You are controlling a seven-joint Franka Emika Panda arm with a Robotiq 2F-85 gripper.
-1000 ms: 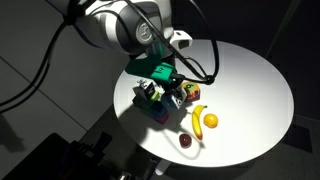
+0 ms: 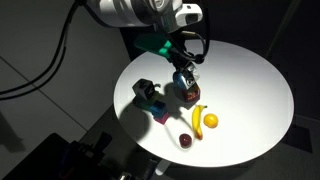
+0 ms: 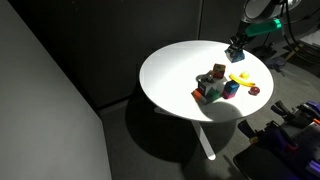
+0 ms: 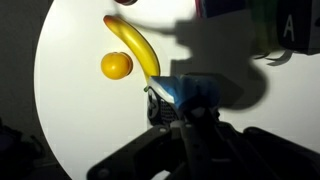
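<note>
Above the round white table, my gripper is shut on a blue object, whose exact shape is partly hidden by the fingers. In exterior view 2 the held blue object hangs clear of the tabletop near its far side. A reddish cube is on the table below the gripper. To the left of it in exterior view 1 stand a dark block and a blue and red block. A yellow banana and a small orange lie close together.
A dark red round fruit lies near the front edge of the white table. The table's right and far parts are bare. Several blocks are clustered at its near side in exterior view 2.
My gripper has risen and moved away from the clustered blocks, towards the far side of the table, carrying the blue object. The banana and orange have stayed put.
</note>
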